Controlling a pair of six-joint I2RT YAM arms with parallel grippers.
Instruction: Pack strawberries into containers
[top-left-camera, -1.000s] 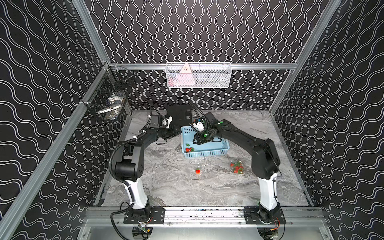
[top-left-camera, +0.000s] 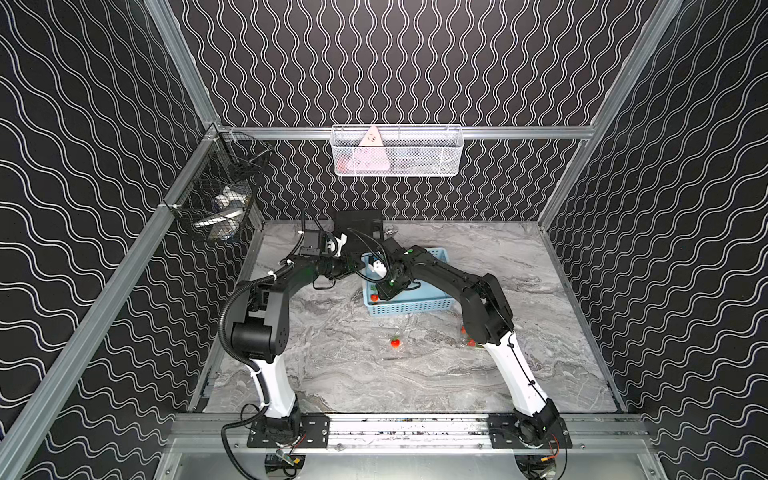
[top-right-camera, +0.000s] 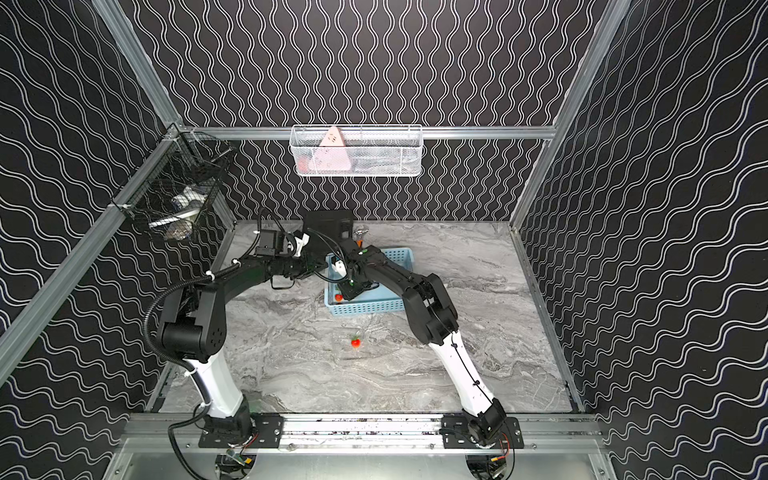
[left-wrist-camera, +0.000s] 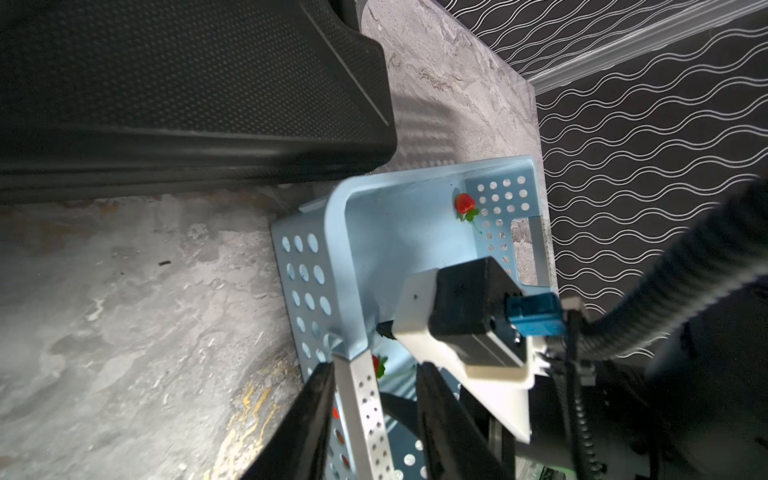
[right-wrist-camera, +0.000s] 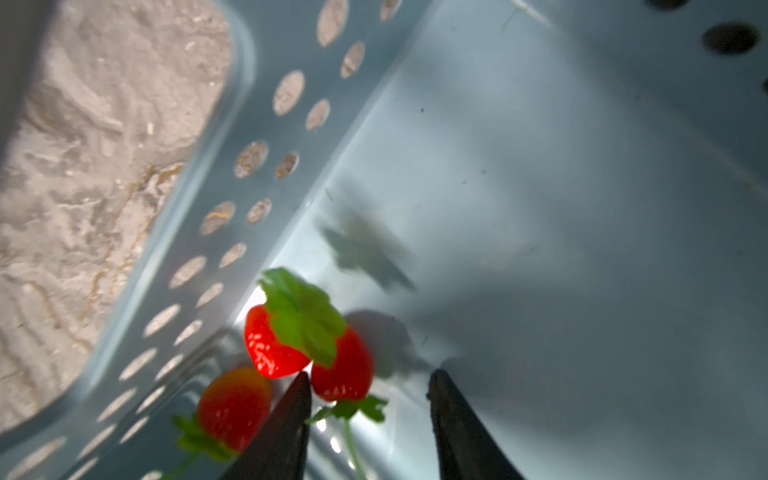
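Observation:
Over the near left part of the blue basket (top-left-camera: 412, 306), my right gripper points down with its fingers part open. Several red strawberries with green leaves lie bunched in that corner. One strawberry (right-wrist-camera: 344, 368) shows between or just beyond the fingertips, and another strawberry (right-wrist-camera: 233, 409) lies left of them. My left gripper stands part open at the basket's left rim, which shows between its fingers. At the basket's far end lies a single strawberry (left-wrist-camera: 465, 204). A small clear container (top-left-camera: 471, 337) with red fruit is mostly covered by my right arm.
A lone strawberry (top-right-camera: 356, 342) sits on the marble table in front of the basket. Behind the basket's left end stands a black box (top-right-camera: 328, 224). Both arms crowd the basket's left side; the table's back right corner is clear.
My right arm has swung left and slightly lower, bringing its gripper over the strawberries in the basket's near left corner. It now covers much of the container. The left arm looks unmoved.

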